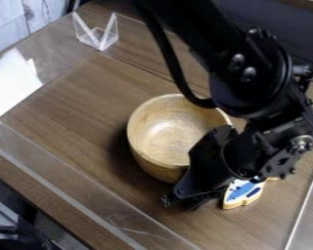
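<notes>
A wooden bowl (pixel 162 132) sits on the brown desk. The black arm comes in from the top right, and its gripper (pixel 179 197) points down at the near side of the bowl, low over the desk. The gripper looks shut, with nothing visible between its fingers. Just right of it, partly behind the arm, lies a yellow-edged object with a blue and white pattern (pixel 243 193).
A clear acrylic stand (pixel 97 31) is at the back left, and white paper (pixel 8 83) lies at the left edge. Clear plastic rails (pixel 55 179) border the work area. The desk left of the bowl is free.
</notes>
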